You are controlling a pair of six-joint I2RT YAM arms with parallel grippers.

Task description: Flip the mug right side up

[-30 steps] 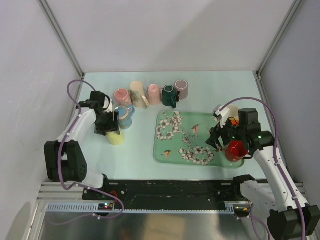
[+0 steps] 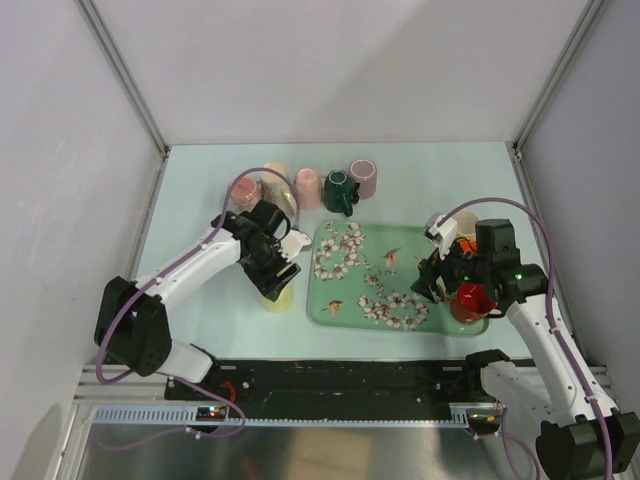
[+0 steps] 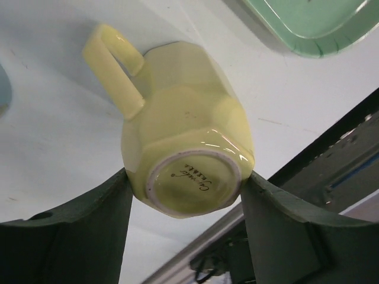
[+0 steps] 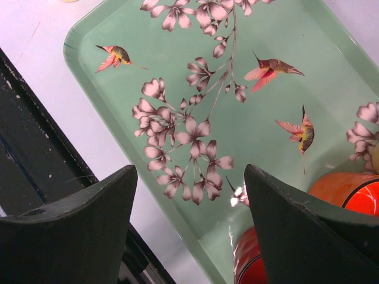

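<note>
A pale yellow mug (image 3: 177, 100) with a side handle is held by my left gripper, its fingers around the base end, which faces the camera with printed lettering on it. In the top view this mug (image 2: 276, 300) is just left of the green tray, mostly under the left gripper. My right gripper stands open over the tray (image 2: 375, 320), near red mugs (image 4: 346, 195) at the tray's right side, with nothing between its fingers.
A row of mugs, including pink (image 2: 308, 190), dark green (image 2: 337, 190) and mauve (image 2: 363, 175), stands at the back. More mugs sit on the tray's right. The work surface (image 2: 190, 310) is clear at the front left. Side walls bound it.
My left gripper has moved right across the surface with the yellow mug, toward the tray, and its arm has turned. The right arm has stayed where it was.
</note>
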